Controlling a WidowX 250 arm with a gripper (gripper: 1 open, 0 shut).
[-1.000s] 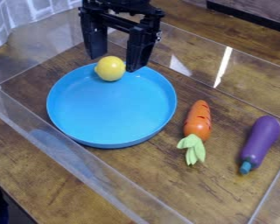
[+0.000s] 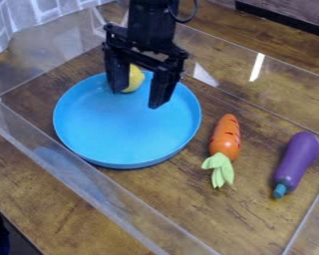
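My black gripper [image 2: 140,85] hangs at the top centre, its two fingers spread apart over the back of a blue plate [image 2: 120,129]. A yellow round object [image 2: 133,77] sits on the plate's back part, between and behind the fingers, partly hidden by them. Whether either finger touches it I cannot tell.
An orange toy carrot [image 2: 223,139] with green leaves lies right of the plate, and a purple eggplant [image 2: 295,162] lies farther right. The wooden table [image 2: 175,214] is clear at the front and back right. Transparent walls run along the left side.
The gripper has moved down and toward the front over the plate, now covering part of the yellow object. The plate, carrot and eggplant look unmoved.
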